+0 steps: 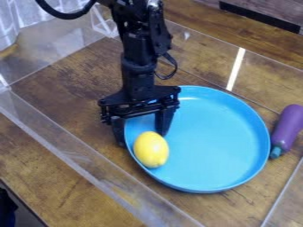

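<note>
My black gripper (pixel 142 120) hangs open over the left rim of a blue plate (pixel 219 142), with its fingers pointing down. A yellow egg-shaped object (pixel 151 149) lies on the plate just below and in front of the fingers, with nothing seen between them.
A purple eggplant-like object (pixel 286 129) lies right of the plate on the wooden table (pixel 53 89). Clear panels run along the left and lower-left edges. The table left of the gripper is bare.
</note>
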